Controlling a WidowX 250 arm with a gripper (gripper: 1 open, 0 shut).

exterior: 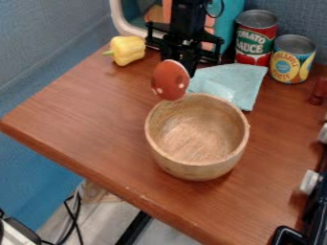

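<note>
My black gripper (182, 57) hangs at the top middle with a red-orange rounded object (170, 80) directly below it, above the left rear of a wooden bowl (198, 158). The bowl looks empty and stands on the wooden table (90, 124). Whether the fingers are closed on the red object is hard to tell, as it hides their tips.
A yellow pepper-like object (125, 50) lies at the back left. A light blue cloth (232, 82), a tomato sauce can (254, 38), a second can (293, 59) and a teal toy microwave (128, 11) stand behind. The table's left half is otherwise clear.
</note>
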